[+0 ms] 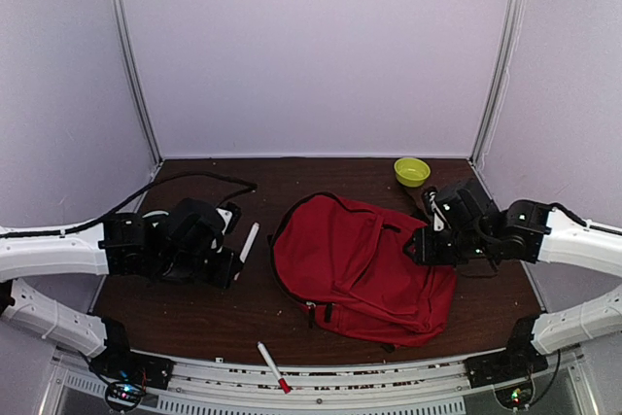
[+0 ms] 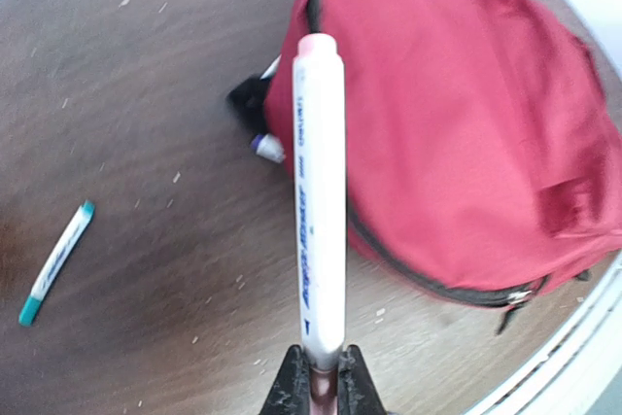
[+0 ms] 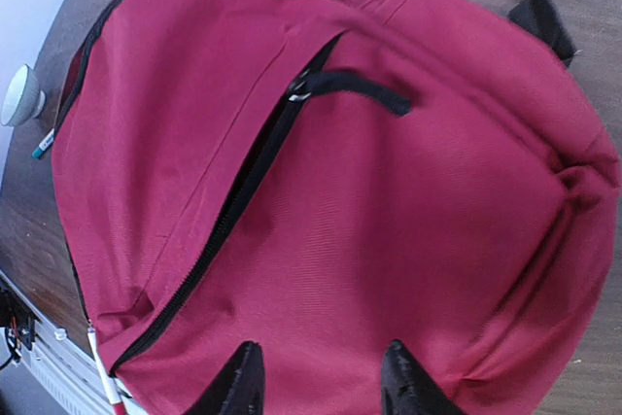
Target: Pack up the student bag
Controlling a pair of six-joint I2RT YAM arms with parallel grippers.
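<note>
A red backpack (image 1: 360, 269) lies in the middle of the table, its front pocket zipper showing in the right wrist view. My left gripper is shut on a white marker (image 2: 319, 191), held upright left of the bag. My right gripper hangs over the bag's right part, fingertips apart with nothing seen between them. A teal-capped marker (image 2: 55, 264) lies on the table in the left wrist view; a purple-capped pen (image 2: 269, 147) peeks from beside the bag. A red-capped marker (image 1: 273, 367) lies at the front edge.
A yellow bowl (image 1: 412, 170) stands at the back right. A pale bowl (image 3: 21, 99) shows in the right wrist view. The back left of the table (image 1: 214, 182) is largely clear. Walls enclose the table.
</note>
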